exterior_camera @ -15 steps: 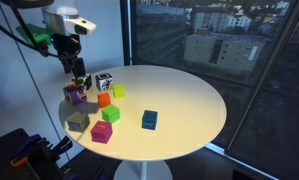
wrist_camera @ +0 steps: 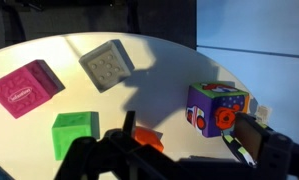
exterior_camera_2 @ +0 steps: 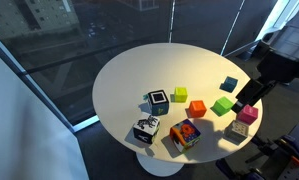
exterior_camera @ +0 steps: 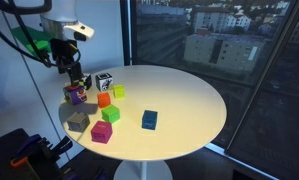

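In the wrist view my gripper is open, its dark fingers wide apart at the lower edge. An orange cube (wrist_camera: 148,138) shows partly behind the left finger. A multicoloured patterned cube (wrist_camera: 217,108) sits near the right finger, which covers part of the area beside it. Farther left lie a grey cube (wrist_camera: 106,65), a green cube (wrist_camera: 72,134) and a pink cube (wrist_camera: 25,89). From exterior view 1, the gripper (exterior_camera: 73,76) appears above the patterned cube (exterior_camera: 76,94) at the table's left side. Nothing visible is held.
On the round white table (exterior_camera: 184,105) also stand a black-and-white cube (exterior_camera_2: 146,128), a dark cube with a white square (exterior_camera_2: 158,101), a yellow cube (exterior_camera_2: 181,94) and a blue cube (exterior_camera: 149,119). The table's far right half is bare. Its curved edge runs close beside the grey cube.
The arm has shifted slightly, with the gripper now a little lower and turned in exterior view 1. The cubes appear to lie where they were.
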